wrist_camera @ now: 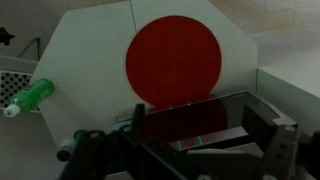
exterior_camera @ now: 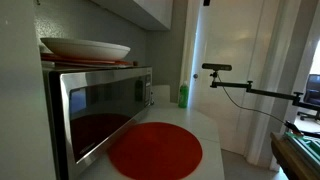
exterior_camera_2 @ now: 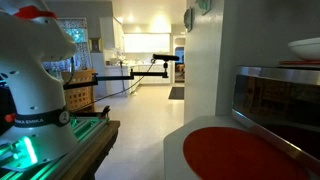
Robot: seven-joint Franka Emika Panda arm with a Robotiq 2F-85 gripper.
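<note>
A round red mat (exterior_camera: 155,150) lies flat on the white counter, and it shows again as a red disc (wrist_camera: 174,60) from above in the wrist view. Beside it stands a silver and black microwave (exterior_camera: 105,105), its door seemingly closed. On top of the microwave, a white bowl (exterior_camera: 85,48) rests over a red plate (exterior_camera: 100,60). My gripper appears only in the wrist view, dark along the lower edge. Its fingers are spread wide over the microwave, with nothing seen held between them. Neither exterior view shows the gripper.
A green bottle (exterior_camera: 183,96) stands at the counter's far end. The wrist view also shows a green bottle near the microwave's end. An overhead cabinet (exterior_camera: 145,8) hangs above. Bare counter (wrist_camera: 95,50) surrounds part of the mat.
</note>
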